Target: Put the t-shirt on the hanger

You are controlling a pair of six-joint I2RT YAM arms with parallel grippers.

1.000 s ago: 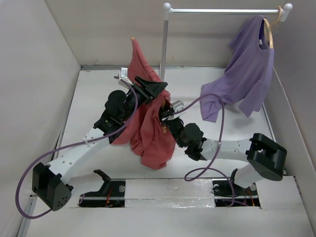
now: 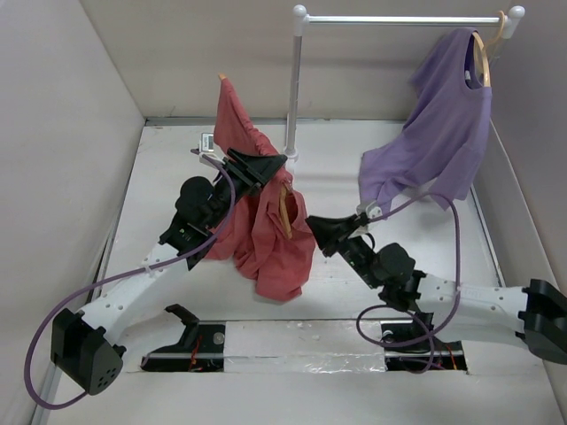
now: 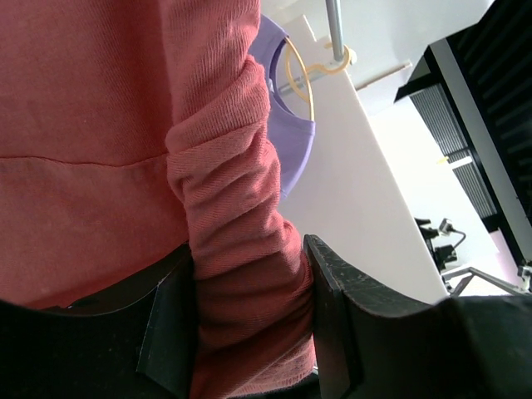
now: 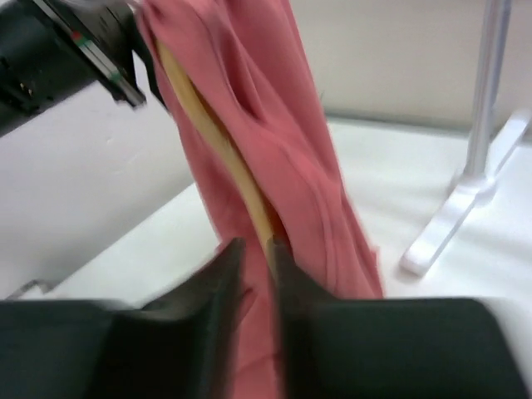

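Observation:
The red T-shirt [image 2: 275,266] is draped around a wooden hanger [image 2: 286,217], whose other tip pokes out at the top left. My left gripper [image 2: 270,164] is shut on a bunched fold of the shirt, filling the space between its fingers in the left wrist view. My right gripper [image 2: 314,226] is just right of the shirt and hanger, apart from them in the top view. In the blurred right wrist view its fingers are dark at the bottom, and how far they are open is unclear.
A white rail [image 2: 399,19] runs across the back on a post [image 2: 294,88]. A purple shirt [image 2: 425,115] hangs on a hanger at its right end. Bare board lies between the purple shirt and my right arm.
My right gripper and arm have moved right, away from the hanger in the red shirt. My left gripper, with the shirt, has shifted slightly left.

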